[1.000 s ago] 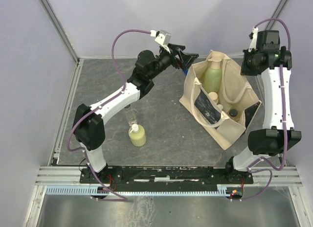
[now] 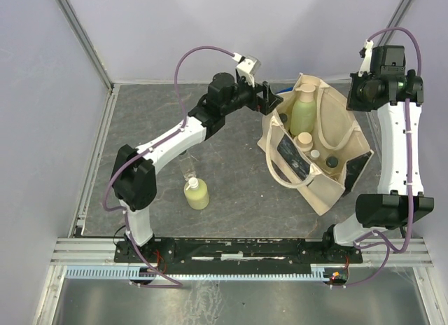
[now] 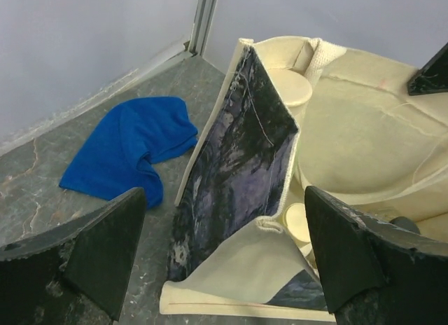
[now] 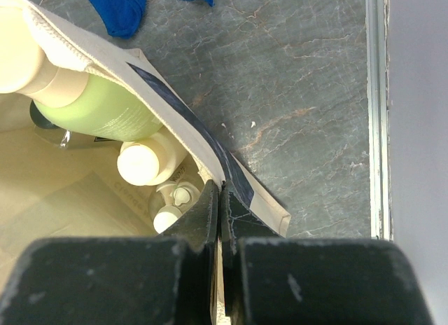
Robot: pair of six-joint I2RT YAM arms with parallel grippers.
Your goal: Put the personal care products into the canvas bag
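The canvas bag (image 2: 320,195) stands gaping at the right of the table. It holds a large pale green bottle (image 2: 304,113), a cream-capped bottle (image 2: 304,139), a small white cap (image 2: 314,155) and a dark cap (image 2: 332,162). Outside, on the left of the table, are a green bottle with a white top (image 2: 197,196) and a clear bottle (image 2: 186,165). My left gripper (image 2: 271,105) is open at the bag's upper left side, nothing gripped. At the far right rim, my right gripper is shut, with the canvas edge running between its fingers.
A blue cloth (image 3: 129,146) lies on the table behind the bag's left side. Table surface (image 2: 245,171) between the loose bottles and the bag is clear. The bag's handle (image 2: 270,160) loops out at its left.
My left gripper has shifted slightly downward in the top view, toward the bag's left rim. The right gripper has moved slightly right, and the bag gapes a little wider.
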